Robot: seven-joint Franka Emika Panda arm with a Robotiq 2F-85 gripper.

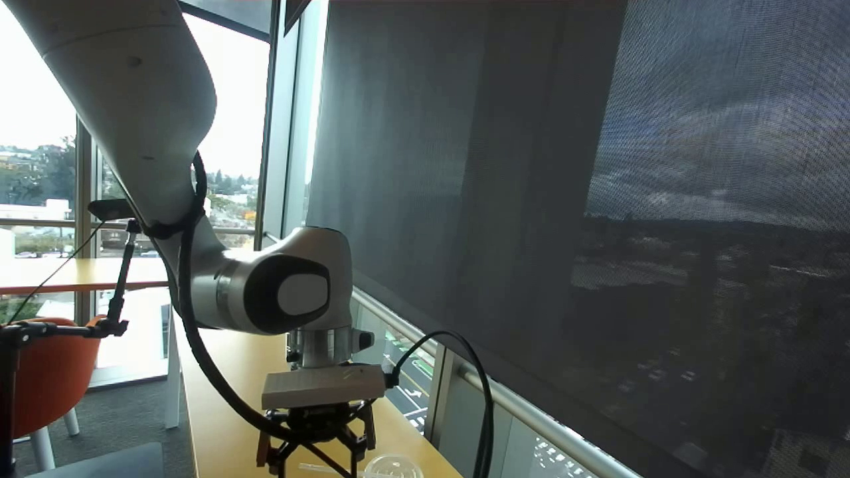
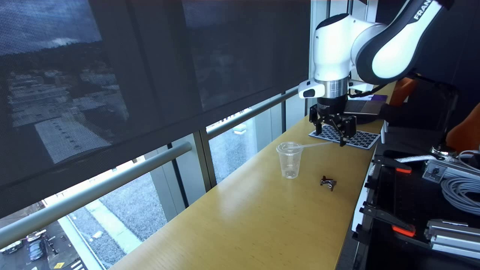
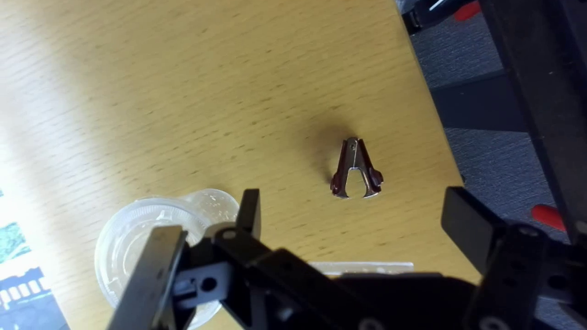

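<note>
My gripper [image 2: 331, 135] is open above the table, with nothing between its fingers. A clear plastic cup [image 2: 290, 161] stands upright on the table to one side of it; in the wrist view the cup [image 3: 137, 220] is partly covered by the left finger. From the cup's rim a pale straw [image 2: 314, 144] sticks out sideways toward the gripper, and the wrist view shows part of this straw [image 3: 363, 267] between the fingers' bases. A small dark red and metal staple remover [image 3: 353, 167] rests on the wood, just beyond the fingertips in that view.
The wooden table [image 2: 252, 220] is bare toward the front. Behind the gripper lies a patterned mat [image 2: 360, 138]. A railing [image 2: 171, 155] and windows run along one side; black clamps [image 2: 387, 216] and equipment line the other edge.
</note>
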